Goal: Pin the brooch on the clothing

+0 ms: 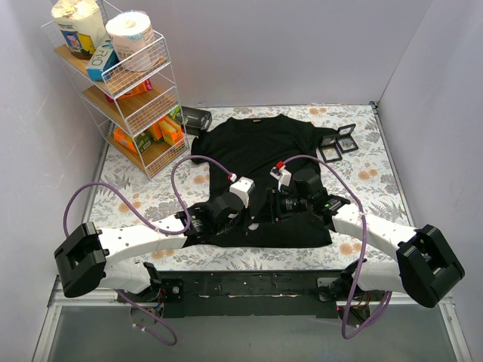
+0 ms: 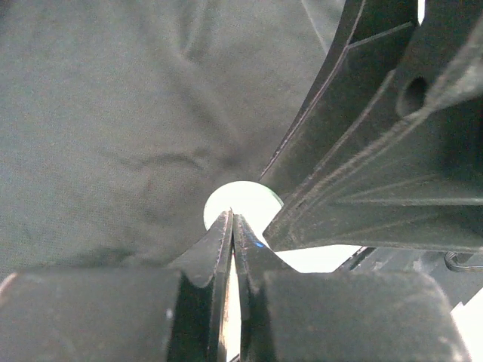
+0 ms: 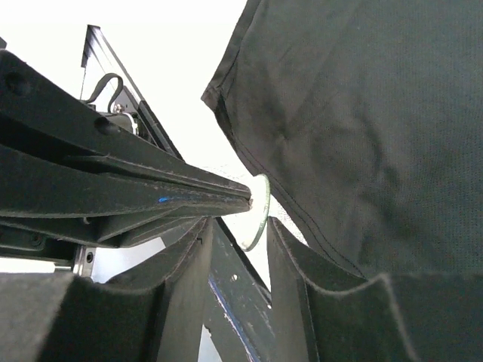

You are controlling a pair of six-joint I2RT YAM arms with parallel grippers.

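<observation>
The brooch, a round white disc (image 2: 235, 197), is held at the middle of its back by my left gripper, whose fingertips are pressed together on it. In the right wrist view the brooch (image 3: 261, 204) appears nearly edge-on, at the tip of the left fingers (image 3: 219, 194). My right gripper is open, with the brooch's lower rim showing between its fingertips; I cannot tell whether they touch it. The clothing is a black shirt (image 1: 260, 143) laid flat, and both grippers are above its lower part. Any pin on the brooch's back is hidden.
An open black case (image 1: 339, 143) lies by the shirt's right sleeve. A wire shelf (image 1: 136, 105) with boxes and rolls stands at the back left, beside a dark box (image 1: 196, 119). Patterned tablecloth (image 1: 362, 177) is bare at the right.
</observation>
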